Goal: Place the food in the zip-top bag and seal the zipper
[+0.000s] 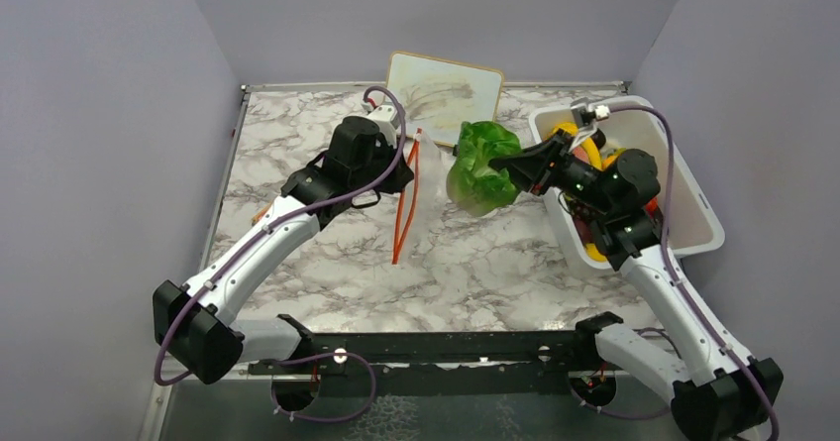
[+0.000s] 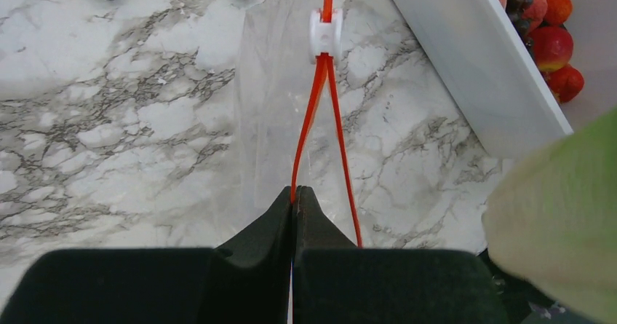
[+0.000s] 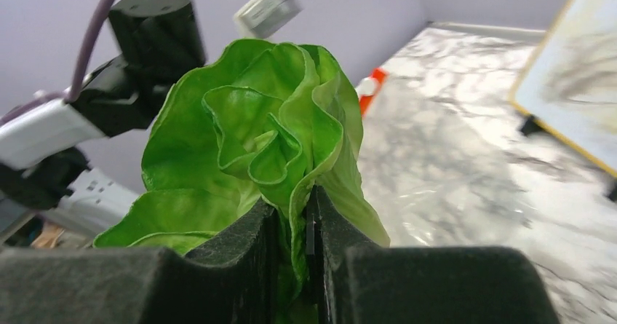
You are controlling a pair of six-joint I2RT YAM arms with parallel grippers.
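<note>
A clear zip top bag (image 2: pixel 273 113) with a red zipper edge hangs from my left gripper, which is shut on one red strip of its mouth. The two red strips (image 1: pixel 405 213) part slightly below a white slider (image 2: pixel 325 34), leaving a narrow gap. My right gripper is shut on a leafy green lettuce (image 3: pixel 240 120), gripping the bunched leaves. In the top view the lettuce (image 1: pixel 482 168) is held just right of the bag's mouth, apart from the red strips; whether it touches the film is unclear.
A white bin (image 1: pixel 705 213) of fruit and vegetables stands at the right, partly under my right arm. A framed whiteboard (image 1: pixel 446 89) leans at the back. An orange item (image 1: pixel 261 213) lies at the left, mostly hidden by my left arm. The front middle of the table is clear.
</note>
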